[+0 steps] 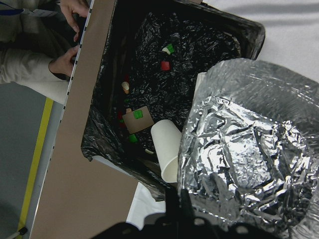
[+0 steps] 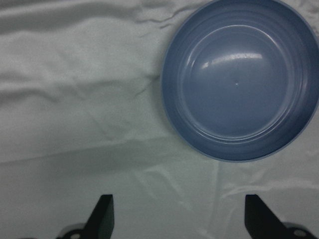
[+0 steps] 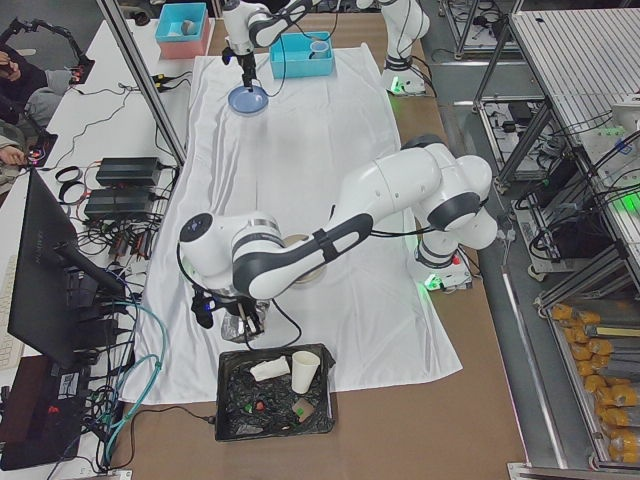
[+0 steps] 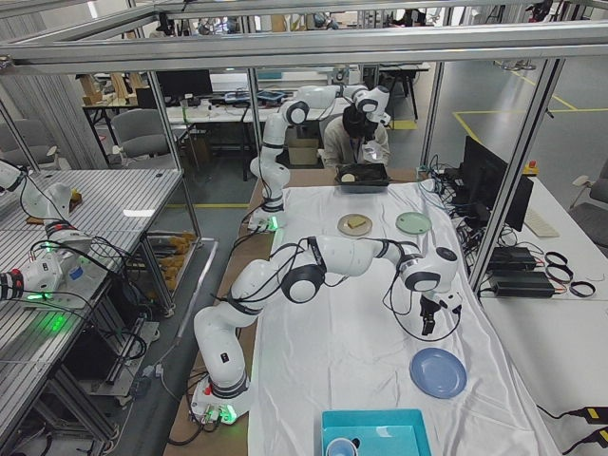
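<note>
My left gripper (image 3: 229, 312) is raised by the black-lined bin (image 3: 240, 420), shut on a crumpled piece of silver foil that fills the right of the left wrist view. The bin holds a white cup (image 1: 164, 144), another white item and small coloured scraps. My right gripper (image 4: 427, 321) hangs open over the cloth beside a blue plate (image 2: 237, 84), with nothing between its fingers in the right wrist view.
A green plate (image 4: 412, 223), a tan plate (image 4: 353, 225) holding something yellow, and a cyan container (image 4: 375, 418) share the white cloth. A person sits beyond the bin; a monitor (image 3: 50, 290) stands alongside.
</note>
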